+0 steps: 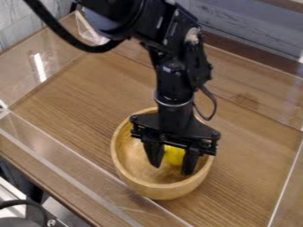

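Note:
My black gripper (pixel 172 155) reaches down from the top into a tan wooden bowl (pixel 138 180) near the front centre. A small yellow object (pixel 175 154) lies in the bowl between the gripper's fingers, partly hidden by them. Whether the fingers press on it is not clear from this view.
The wooden table (pixel 73 106) is clear at the left, back and right. Its front-left edge has a clear plastic strip, with dark cables beyond it at the lower left. A pale wall stands at the back.

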